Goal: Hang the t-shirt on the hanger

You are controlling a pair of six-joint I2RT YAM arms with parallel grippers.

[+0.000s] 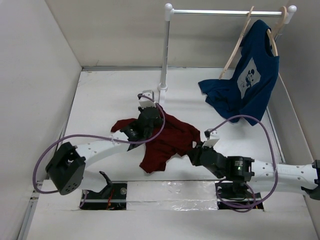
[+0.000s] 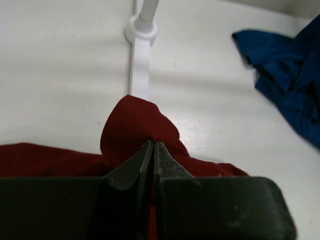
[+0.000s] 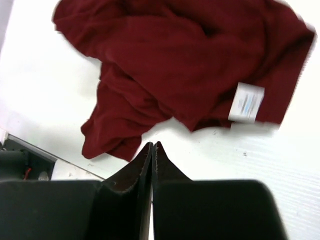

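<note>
A dark red T-shirt [image 1: 172,140] [image 3: 165,65] lies crumpled on the white floor, a pale label showing in the right wrist view. My left gripper [image 1: 152,107] is over its back part, fingertips together at a raised fold; whether cloth is between them I cannot tell. My right gripper [image 1: 195,150] is at the shirt's front right, its fingertips close together with nothing visible between them. A bare wooden hanger [image 1: 235,47] hangs on the rail [image 1: 215,12].
A blue T-shirt [image 1: 250,90] hangs on another hanger at the right, its lower part on the floor. The rail's post [image 1: 164,60] stands behind the red shirt. The floor at back left is clear.
</note>
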